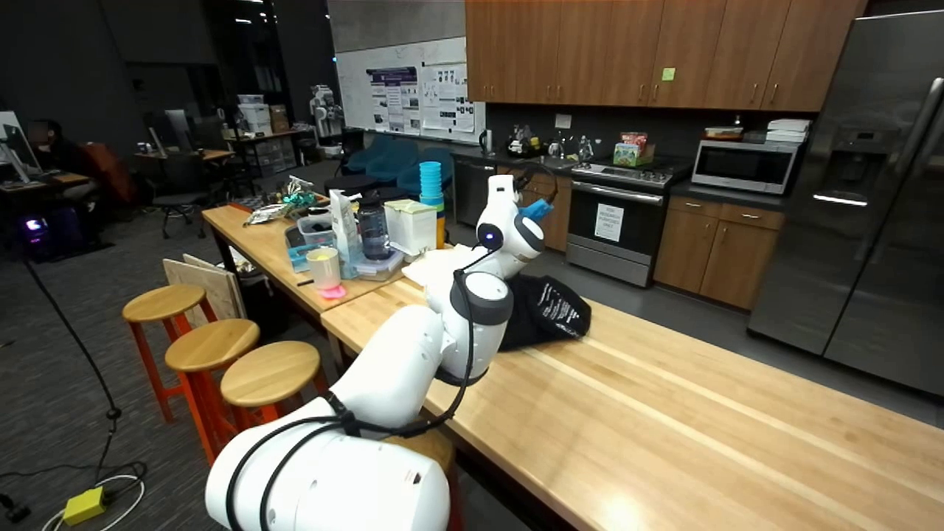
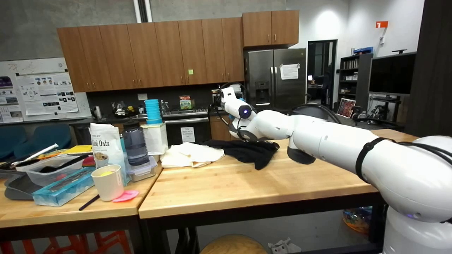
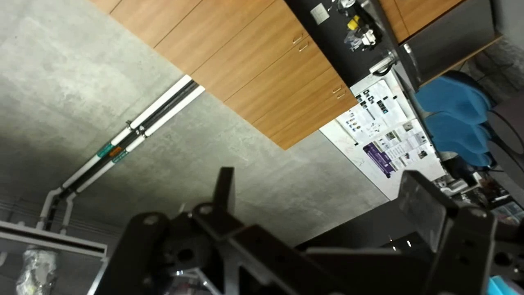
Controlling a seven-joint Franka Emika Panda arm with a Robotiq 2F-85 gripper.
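Observation:
My gripper stands open in the wrist view, its two dark fingers [image 3: 224, 189] wide apart and nothing between them. Beyond them are the far wall with its pipes, cabinets and whiteboard, blue chairs and part of the kitchen counter. A black cloth with white print [image 1: 559, 310] lies crumpled on the wooden table, below my raised wrist. In exterior view 2 the black cloth [image 2: 250, 151] spreads beside a folded cream-white cloth [image 2: 190, 154], the two touching or overlapping. My arm largely hides the white cloth in exterior view 1. Both exterior views leave the fingertips hard to make out.
A side table at the left holds a mug [image 2: 108, 182], an oats bag [image 2: 108, 148], a dark bottle [image 2: 135, 144], plastic boxes and stacked blue cups [image 2: 153, 110]. Stools [image 1: 270, 373] stand along the near side. The table's right part [image 1: 708, 425] is bare.

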